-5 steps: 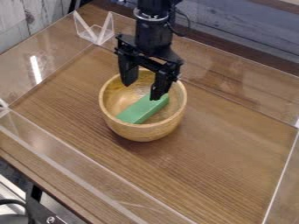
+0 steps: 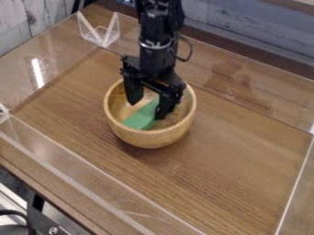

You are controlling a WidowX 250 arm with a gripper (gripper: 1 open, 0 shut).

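Note:
My black gripper (image 2: 150,92) hangs over a round wooden bowl (image 2: 150,139) in the middle of the view, its fingers open and reaching down inside the rim. A green object (image 2: 142,117) lies on the bowl's floor, between and below the fingertips, partly hidden by the right finger. I cannot tell whether the fingers touch it.
The wooden table (image 2: 221,174) is clear around the bowl. Clear plastic pieces (image 2: 98,27) stand at the back left and at the left edge. A wall runs along the back right, and a dark cable lies at the lower left corner.
My gripper has come down further into the bowl, its fingers now lower and nearer the green object.

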